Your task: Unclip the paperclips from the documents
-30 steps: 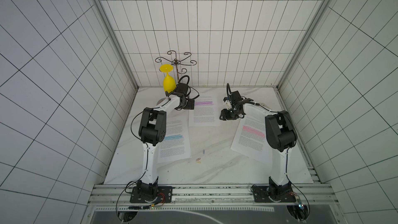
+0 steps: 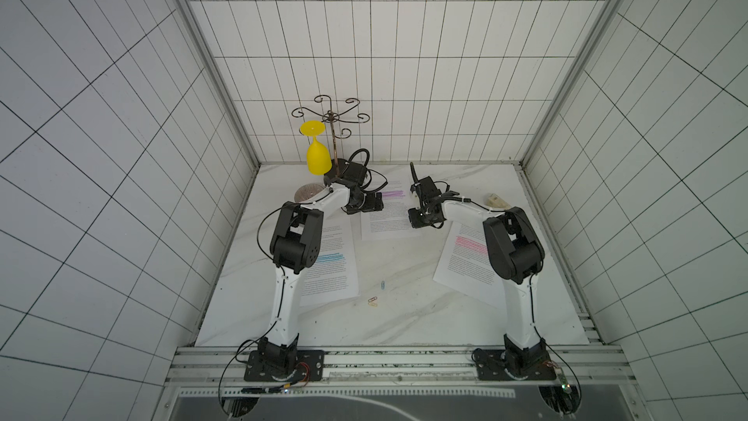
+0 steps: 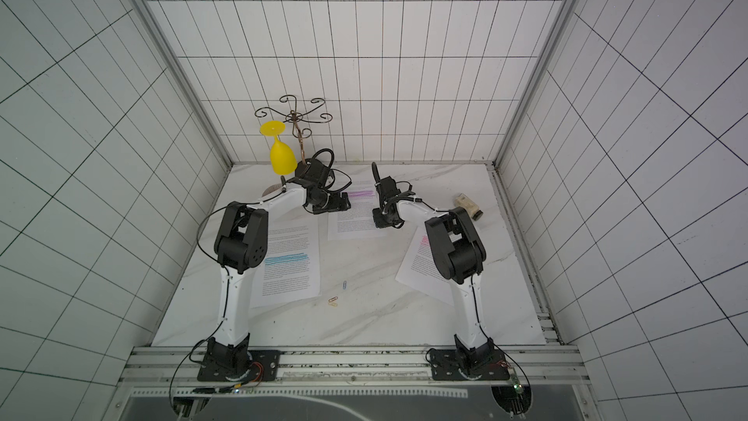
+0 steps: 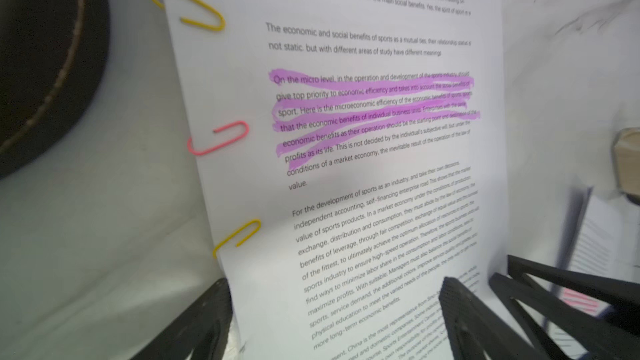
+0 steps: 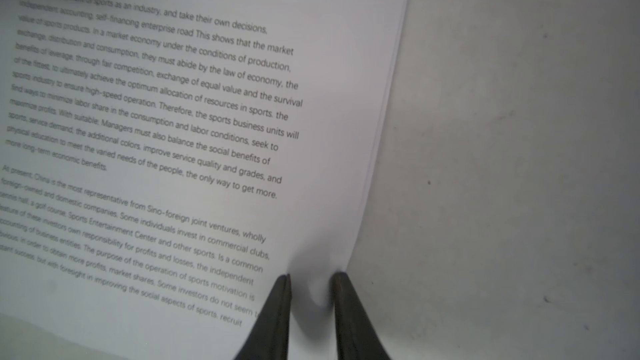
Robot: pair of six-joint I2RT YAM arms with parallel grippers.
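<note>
The purple-highlighted document (image 2: pixel 389 218) lies at the back centre. In the left wrist view it carries a yellow paperclip (image 4: pixel 203 13), a red paperclip (image 4: pixel 220 134) and a lower yellow paperclip (image 4: pixel 236 233) on its left edge. My left gripper hangs over that sheet, open, nothing visible between its fingers. My right gripper is part open at the sheet's right edge, its fingers close together on either side of a shadowed margin; whether paper is held is unclear. Other documents (image 2: pixel 331 280) (image 2: pixel 459 265) lie at left and right, partly under the arms.
Loose paperclips (image 2: pixel 372 298) lie at the front centre. A yellow glass (image 2: pixel 318 156) on a metal stand and a round dark object are at the back left. A small beige object (image 3: pixel 467 204) sits at the back right. The front centre is mostly clear.
Both grippers have moved: the left one rightward over the middle sheet, the right one left and slightly down to its edge. The middle sheet has shifted slightly right and down.
</note>
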